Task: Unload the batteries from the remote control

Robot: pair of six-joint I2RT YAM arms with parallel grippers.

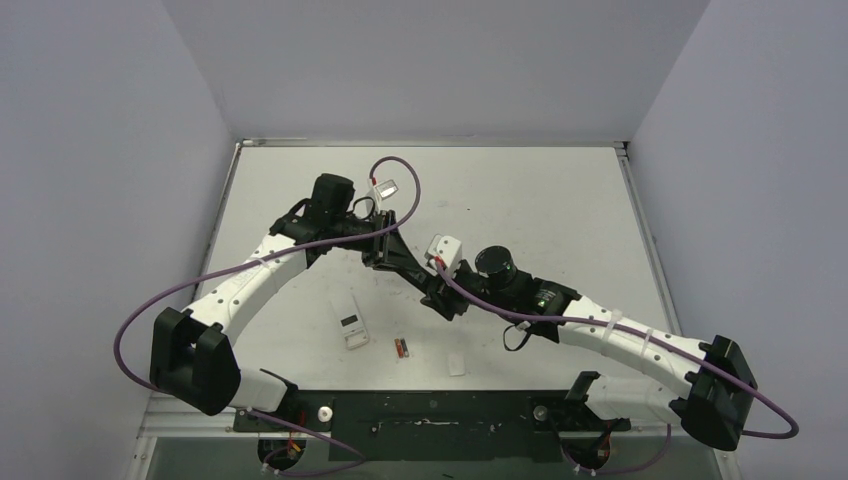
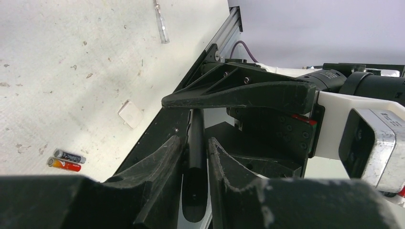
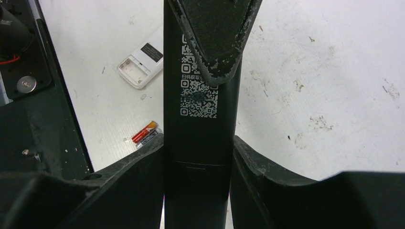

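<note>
A long black remote (image 3: 200, 138) with QR codes on its face is held above the table, my right gripper (image 1: 438, 298) shut on its lower end. Both right fingers (image 3: 143, 167) press against its sides in the right wrist view. My left gripper (image 1: 402, 260) is at the remote's other end. In the left wrist view its part-open fingers (image 2: 160, 167) stand on either side of the remote (image 2: 195, 181), with narrow gaps showing. A white remote (image 3: 142, 64) lies on the table with its battery bay uncovered and empty. Beside each other lie an orange battery (image 2: 64, 164) and a black battery (image 2: 70, 156).
A small white cover (image 2: 130, 114) lies on the table near the front edge, right of the batteries. A clear-handled screwdriver (image 2: 161, 24) rests farther off. The table's back and right areas are free. Both arms meet closely over the middle.
</note>
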